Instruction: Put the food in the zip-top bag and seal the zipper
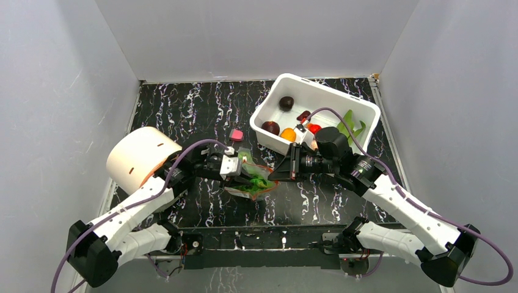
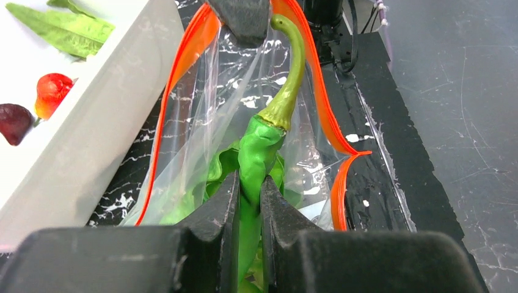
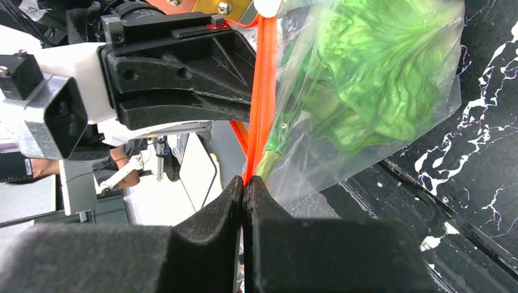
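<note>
A clear zip top bag with an orange rim hangs between my two arms, its mouth spread wide in the left wrist view. Leafy green food (image 3: 379,73) fills its lower part. My left gripper is shut on a green pepper (image 2: 259,143), whose curved stem points up within the bag's mouth. My right gripper is shut on the bag's orange rim (image 3: 264,91), a thin strip between its fingertips. From above, the left gripper's tips and part of the bag hide each other.
A white bin (image 1: 314,91) behind holds an orange fruit (image 1: 288,134), dark round produce, red pieces and green leaves. A pink block (image 1: 236,135) lies on the marbled table. A peach-coloured roll (image 1: 143,159) stands at left.
</note>
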